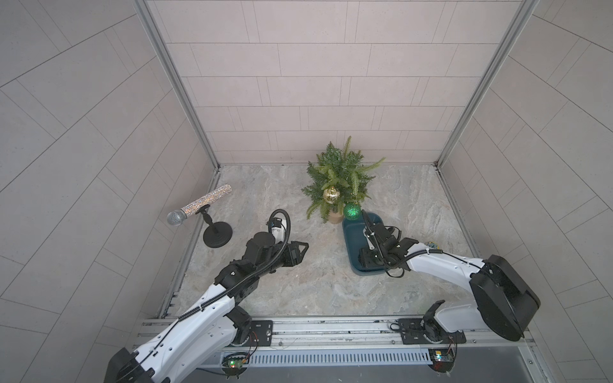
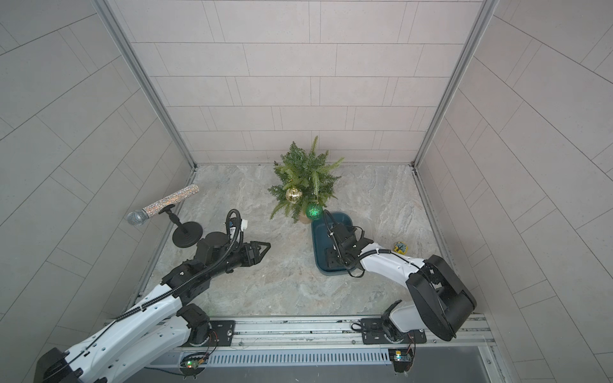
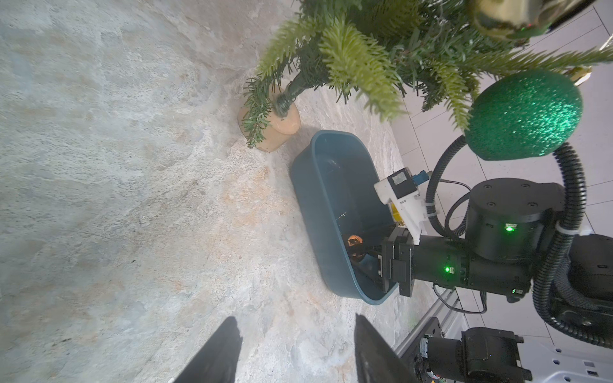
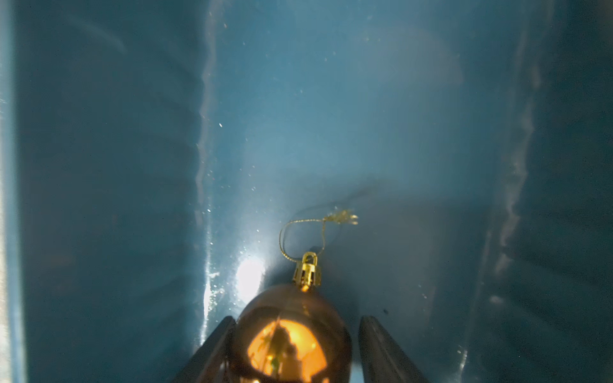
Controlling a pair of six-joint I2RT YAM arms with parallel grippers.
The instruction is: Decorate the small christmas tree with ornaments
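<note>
The small Christmas tree [image 1: 339, 171] stands at the back of the table. A gold ornament [image 1: 330, 194] and a green glittery ornament [image 3: 526, 115] hang on its front branches. Inside the teal bin [image 3: 319, 210] lies a shiny copper-gold ornament [image 4: 290, 335] with its gold string loop pointing away from me. My right gripper reaches down into the bin, its fingers part open on both sides of that ball; a slim gap shows at the right finger. Over the bare table left of the bin, my left gripper stands open and empty.
A glittery microphone [image 1: 199, 204] on a black stand occupies the left side. Some small yellow item [image 2: 399, 247] lies right of the bin, behind the right arm. The bin's walls flank the right gripper closely. Table centre is clear.
</note>
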